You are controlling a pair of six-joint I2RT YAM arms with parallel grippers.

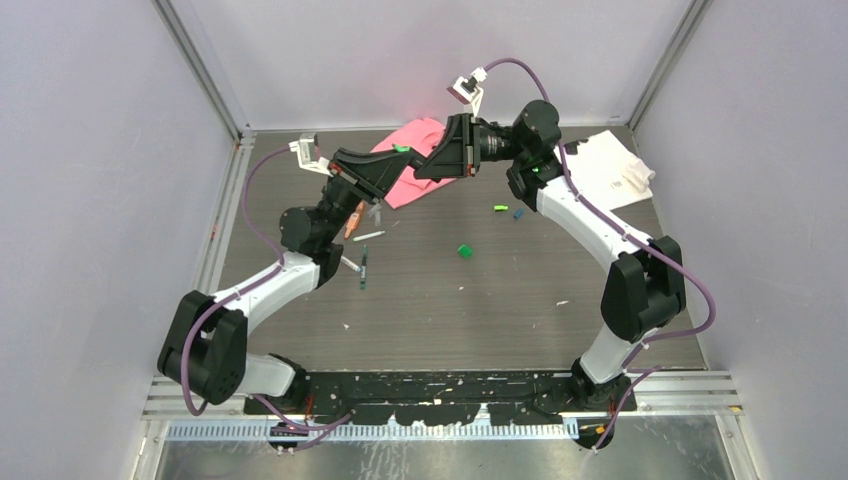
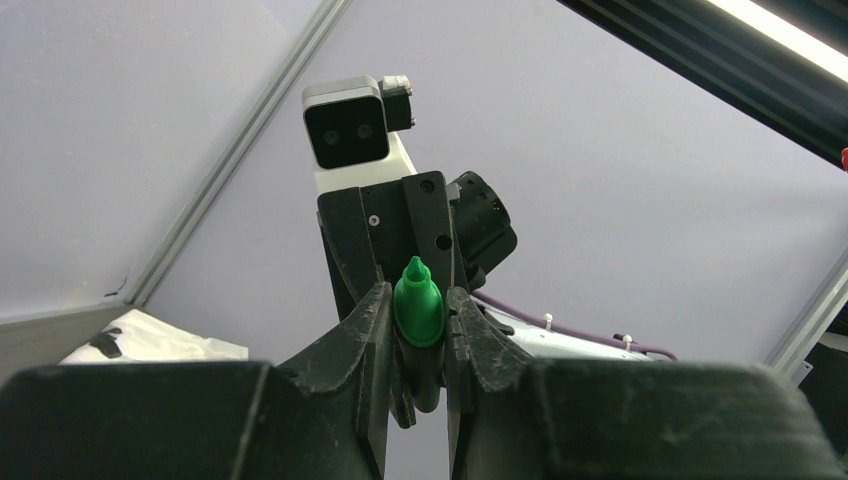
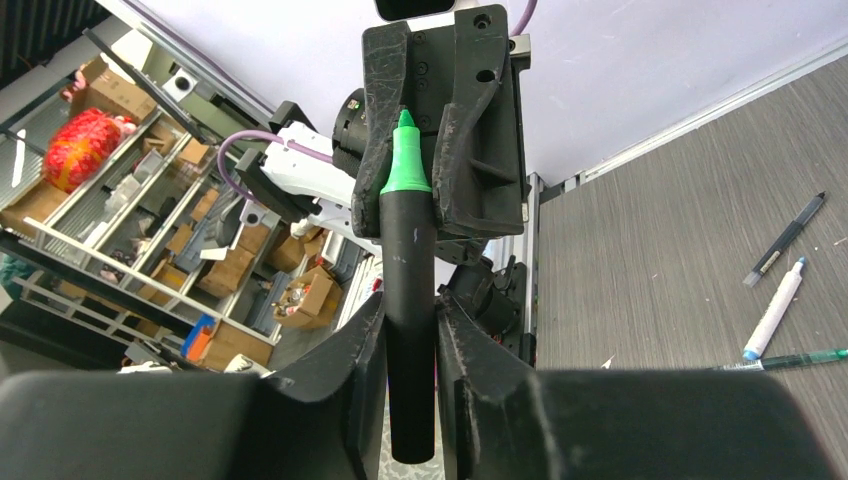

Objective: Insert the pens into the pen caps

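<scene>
A green-tipped marker with a black barrel (image 3: 408, 260) is held up between my two grippers, above the middle of the table. My left gripper (image 1: 408, 157) is shut on it; in the left wrist view its green end (image 2: 417, 310) points up between the fingers. My right gripper (image 1: 425, 162) is at the barrel, its fingers on either side of it in the right wrist view; whether they grip it is unclear. Loose on the table lie a dark pen (image 3: 785, 238), a white marker (image 3: 775, 312), a green pen (image 3: 805, 360) and a small green cap (image 1: 464, 251).
A pink cloth (image 1: 420, 135) lies at the back middle, a white cloth (image 1: 610, 170) at the back right. Small yellow-green (image 1: 500, 208) and blue (image 1: 518, 214) caps lie right of centre. The front of the table (image 1: 450, 330) is clear.
</scene>
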